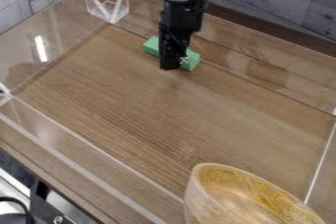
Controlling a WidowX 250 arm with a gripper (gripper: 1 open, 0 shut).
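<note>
My black gripper [174, 58] reaches down from the top centre of the camera view onto a green object [190, 61], flat and block-like, lying on the wooden table [132, 120]. The gripper's lower end covers part of the green object. The fingertips are small and dark here; they look shut, and I cannot make out anything between them.
A yellow oval container [243, 203] is at the lower right. A clear plastic item [108, 7] stands at the back left. Dark cables lie in the lower-left corner beyond the table edge. The middle and right of the table are otherwise clear.
</note>
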